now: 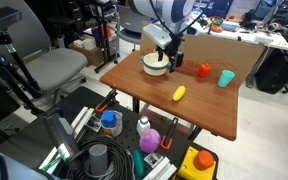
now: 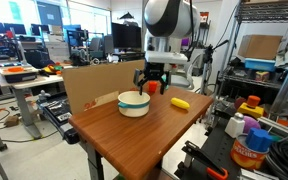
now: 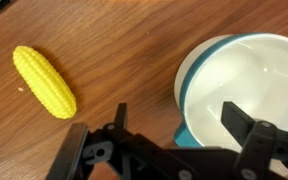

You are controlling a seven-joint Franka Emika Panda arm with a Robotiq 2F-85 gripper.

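A white bowl with a teal outer side (image 3: 264,75) fills the right of the wrist view. In exterior view 1 the bowl (image 1: 155,70) rests upright near the back left of the wooden table. My gripper (image 1: 172,57) is just above its right side, fingers open. From the wrist, the gripper straddles the bowl's near rim, one finger over the inside and the other over bare wood; whether either touches is unclear. The bowl's inside looks empty. A yellow corn cob (image 3: 46,82) lies apart from the bowl, on the tabletop.
A red object (image 1: 204,70) and a teal cup (image 1: 226,78) stand right of the gripper, towards the back. The table's (image 1: 209,112) front right is bare. Beyond the front edge sit bottles, a purple ball (image 1: 149,140) and coiled cables (image 1: 96,158).
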